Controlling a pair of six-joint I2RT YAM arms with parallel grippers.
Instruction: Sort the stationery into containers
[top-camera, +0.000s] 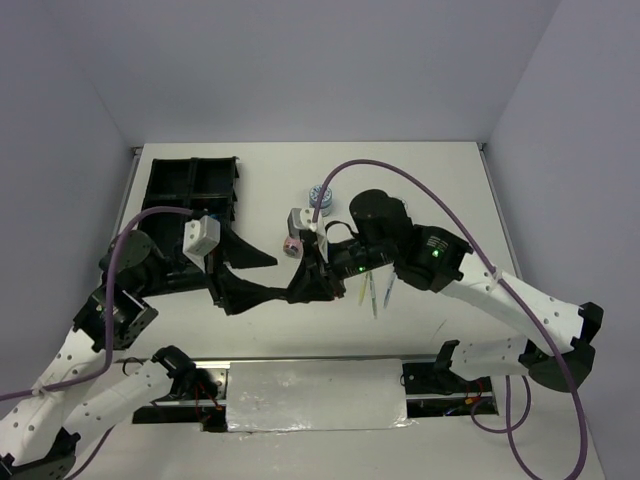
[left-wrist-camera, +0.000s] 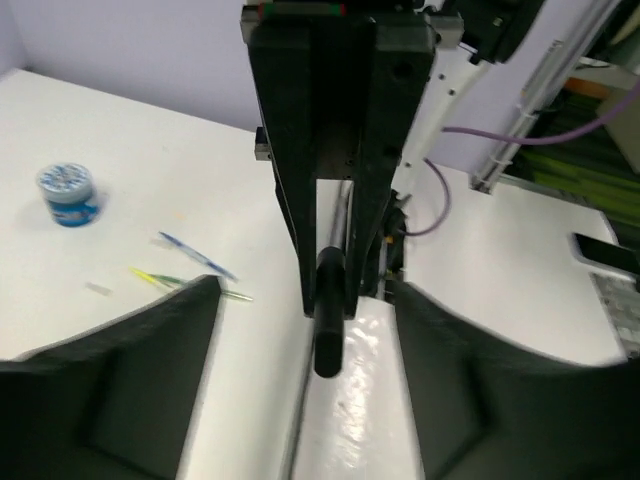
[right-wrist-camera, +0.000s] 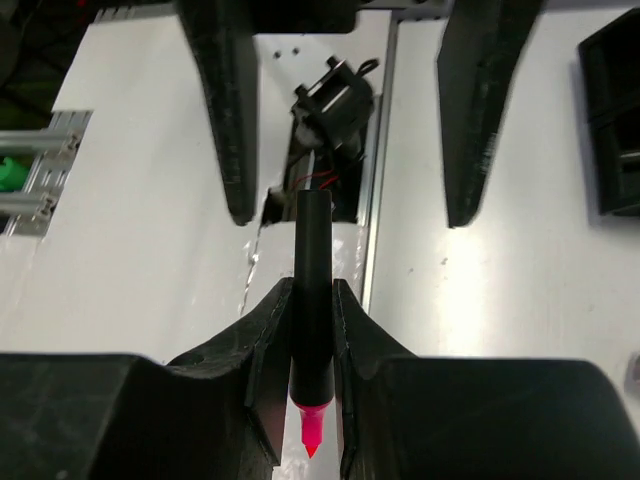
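Note:
In the right wrist view my right gripper is shut on a black marker with a pink tip pointing down the picture. My left gripper stands open beyond the marker, its fingers spread to either side and clear of it. The left wrist view shows the same marker end-on in the right gripper's fingertips, between the left gripper's blurred fingers. Seen from the top, the left gripper and right gripper face each other closely; the marker is hard to make out there.
A black compartment organiser stands at the back left, partly behind the left arm. A blue jar is at the back middle. A yellow pen and a blue pen lie right of centre. The back right of the table holds a second blue jar, partly hidden by the right arm.

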